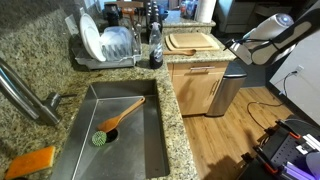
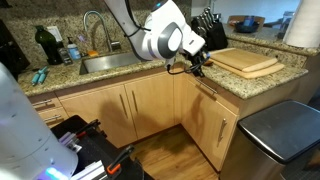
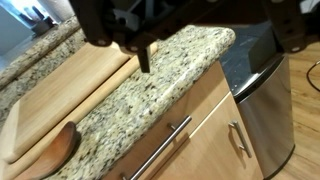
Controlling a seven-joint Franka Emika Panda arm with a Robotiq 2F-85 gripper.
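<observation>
My gripper hangs near the counter's end, beside the stacked wooden cutting boards. It is open, and nothing shows between its fingers. In the wrist view, the dark fingers reach in from the top, above the speckled granite counter. A brown wooden spoon lies near the boards at lower left there, apart from the gripper. The sink holds another wooden utensil and a green-headed scrubber.
A dish rack with white plates and a dark bottle stand along the counter. An orange sponge or cloth lies left of the sink. Below the counter's end stands a steel bin. A dark cable lies on the wooden floor beside the cabinets.
</observation>
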